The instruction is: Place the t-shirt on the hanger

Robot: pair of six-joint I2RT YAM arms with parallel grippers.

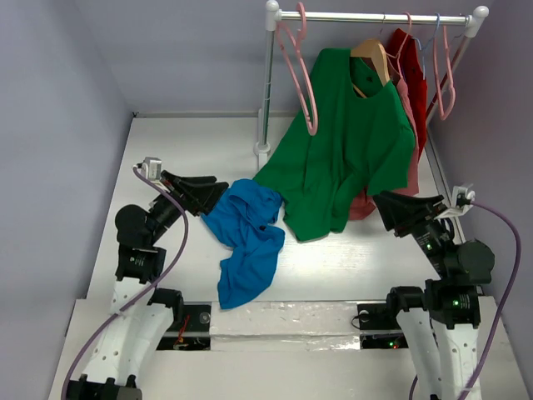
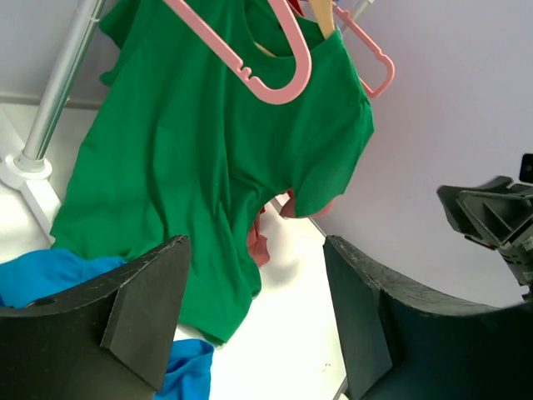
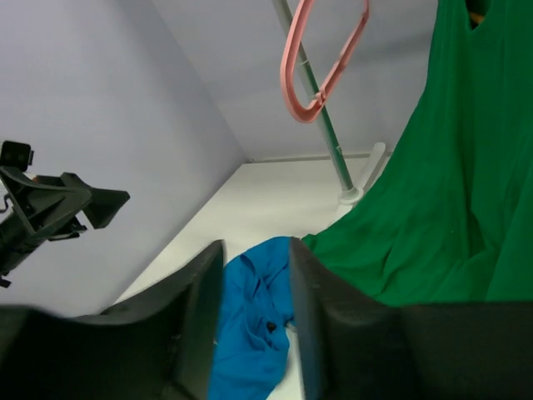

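A crumpled blue t-shirt (image 1: 250, 242) lies on the white table between the arms, also seen in both wrist views. Pink hangers (image 1: 305, 83) (image 2: 275, 87) hang empty at both ends of the rail (image 1: 321, 17). My left gripper (image 1: 212, 192) is above the blue shirt's left side, open, with nothing between its fingers. My right gripper (image 1: 391, 208) is raised beside the green garment's lower right part, part open, with nothing seen between its fingers; they are blurred in the right wrist view.
A green garment (image 1: 333, 158) on a wooden hanger drapes down onto the table, with red and pink garments (image 1: 404, 62) behind it. The rack's left post (image 2: 62, 92) stands behind the blue shirt. The table is bare at the left rear.
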